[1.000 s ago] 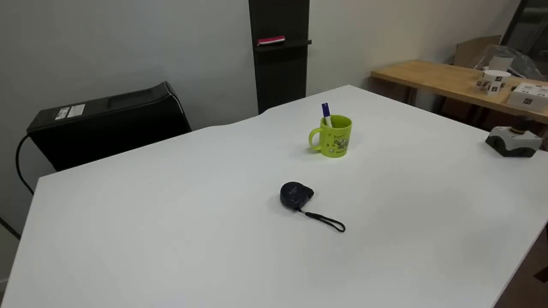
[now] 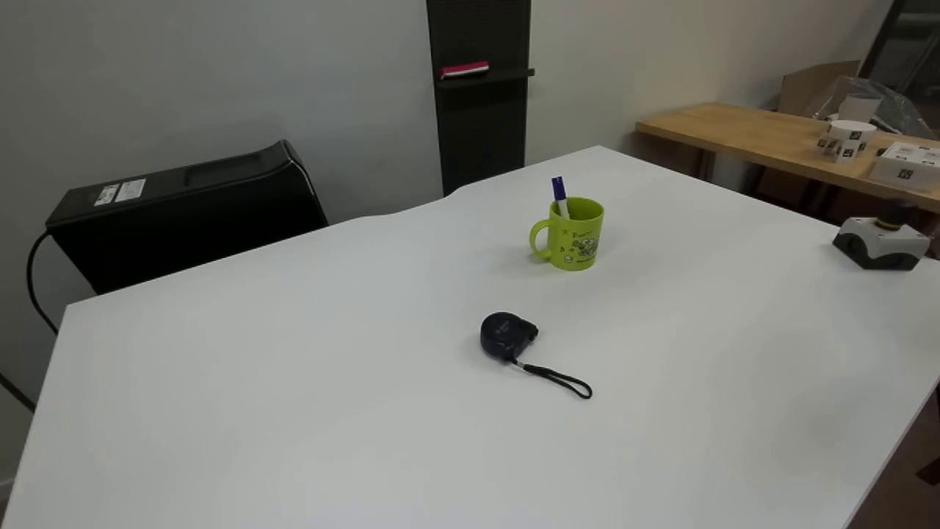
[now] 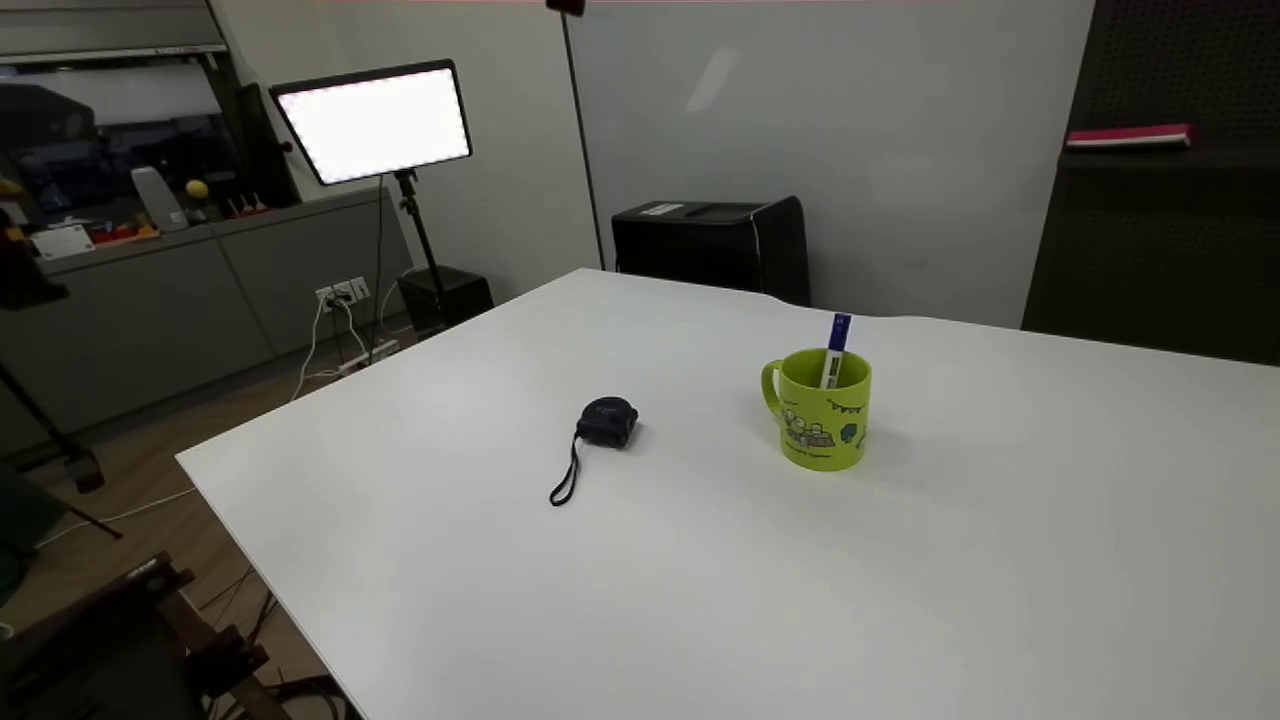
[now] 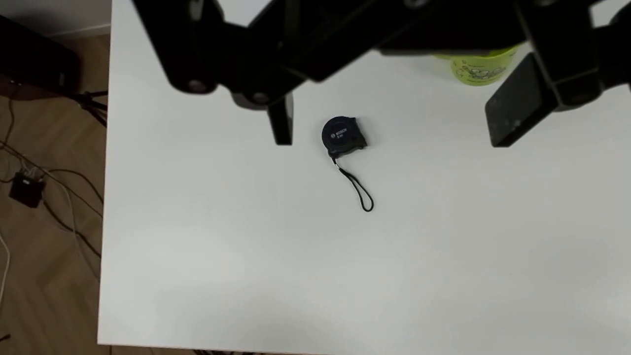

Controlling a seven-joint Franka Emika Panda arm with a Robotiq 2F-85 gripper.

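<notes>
A black tape measure (image 2: 506, 336) with a looped wrist strap (image 2: 560, 379) lies flat on the white table. Farther back, a lime-green mug (image 2: 577, 236) stands upright, its handle toward the left in exterior view 1. A marker with a blue cap (image 3: 837, 342) leans inside the mug and pokes above its rim. In the wrist view my gripper is open, high above the table, with the tape measure (image 4: 343, 136) seen below in the gap between its fingers. The mug (image 4: 480, 68) is partly hidden there behind the gripper body. Only a fingertip of the gripper shows, at the top edge of exterior view 2.
Around both objects the white table (image 3: 480, 576) is mostly bare. A grey-and-black button box (image 2: 881, 242) sits at its right edge in exterior view 1. Behind the table stands a black bin-like case (image 2: 194, 211). A lit panel lamp (image 3: 374, 121) stands off the table.
</notes>
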